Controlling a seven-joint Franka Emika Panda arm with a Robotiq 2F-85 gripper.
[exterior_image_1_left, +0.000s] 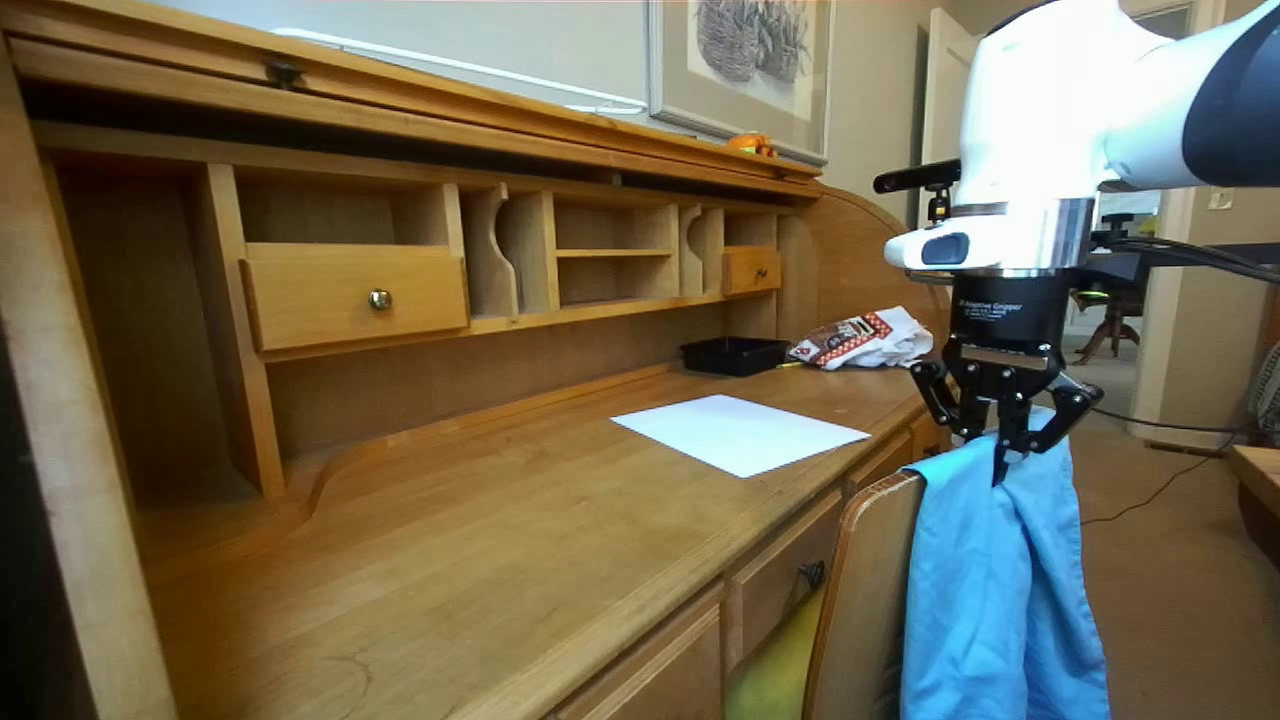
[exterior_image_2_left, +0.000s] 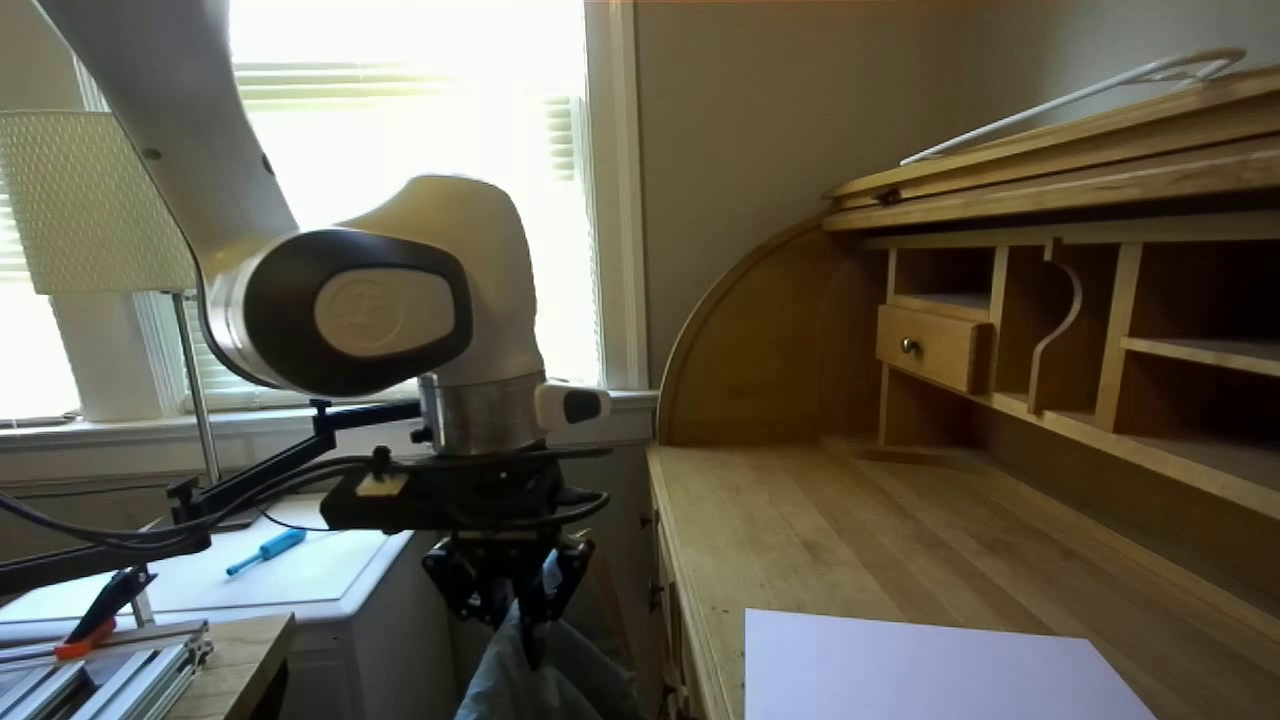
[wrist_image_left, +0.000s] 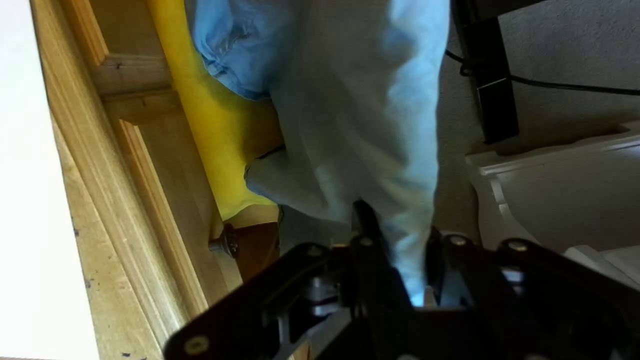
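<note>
A light blue cloth (exterior_image_1_left: 974, 576) drapes over the top of the wooden chair back (exterior_image_1_left: 854, 588) beside the desk. My gripper (exterior_image_1_left: 1000, 462) is shut on the cloth's upper part, at the right of the chair's top corner. In the second exterior view the gripper (exterior_image_2_left: 528, 636) pinches a peak of the cloth (exterior_image_2_left: 554, 682), whose lower part is out of frame. Seen from the wrist, the cloth (wrist_image_left: 366, 120) runs down between the dark fingers. How far it still rests on the chair is partly hidden.
On the desk (exterior_image_1_left: 480, 516) lies a white sheet (exterior_image_1_left: 740, 434), with a black tray (exterior_image_1_left: 734, 355) and a crumpled bag (exterior_image_1_left: 866, 340) behind it. The yellow surface (wrist_image_left: 210, 138) shows beneath the cloth. A small table with tools (exterior_image_2_left: 132, 672) stands at left.
</note>
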